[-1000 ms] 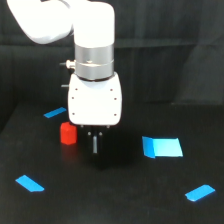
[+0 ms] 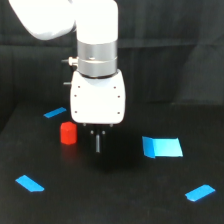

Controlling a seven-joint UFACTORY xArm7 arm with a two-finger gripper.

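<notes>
The white arm reaches down from the top of the camera view and ends in a small dark gripper. How far apart its fingers stand is hard to make out against the dark surface. A small red block lies to the left of the gripper in the picture, partly close beside the white hand. To the right sits a light-blue object, with a darker blue left side and a brighter front. Whether anything is between the fingers does not show.
Blue strips of tape lie flat on the dark surface: one at the lower left, one at the lower right and another farther back. A dark curtain hangs behind. The front middle is clear.
The arm and gripper have shifted very slightly to the right. The red block and the light-blue object look unmoved.
</notes>
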